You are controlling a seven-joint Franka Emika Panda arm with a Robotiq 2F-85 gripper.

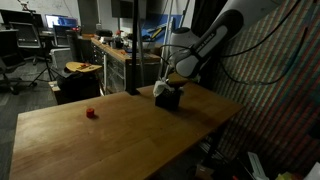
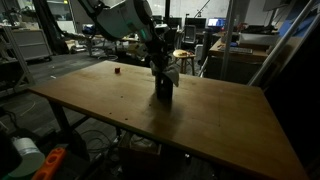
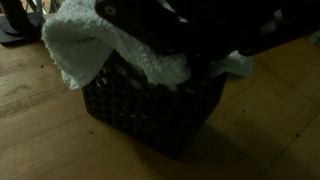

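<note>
A black mesh basket stands upright on the wooden table, with a white towel draped over its rim. In exterior view 1 the basket is toward the table's far right, the towel bunched on top. My gripper is down at the basket's top, dark against the dark mesh and touching or very near the towel. Its fingers look shut; whether any cloth is between the fingertips is hidden. Exterior view 2 shows the towel spread over the basket beneath the arm.
A small red object sits at the table's left, well away from the basket. Most of the table is bare. A dark post rises behind its far edge.
</note>
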